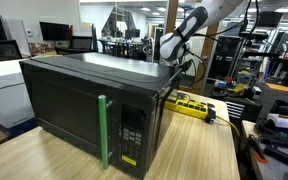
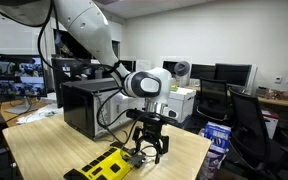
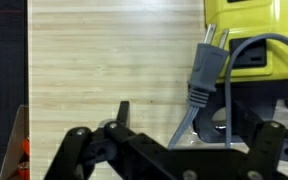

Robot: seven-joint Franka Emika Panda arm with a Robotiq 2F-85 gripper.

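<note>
A grey plug [image 3: 206, 66] with two metal prongs lies on the wooden table in the wrist view, its grey cable running down toward my gripper. The fingers are open, and the plug is just ahead of the fingertips with the cable between them as seen from above. Close to the prongs lies a yellow and black power strip [image 3: 252, 38]. From the second exterior view, my gripper [image 2: 151, 154] is low over the table beside that yellow strip [image 2: 103, 166]. The first exterior view shows the strip [image 1: 192, 106] behind the microwave.
A large black microwave [image 1: 84, 105] with a green handle fills much of the table. Another cable [image 3: 274, 38] loops over the strip. A blue and white package [image 2: 214, 138] stands near the table's right edge. Bare wood lies left of the plug.
</note>
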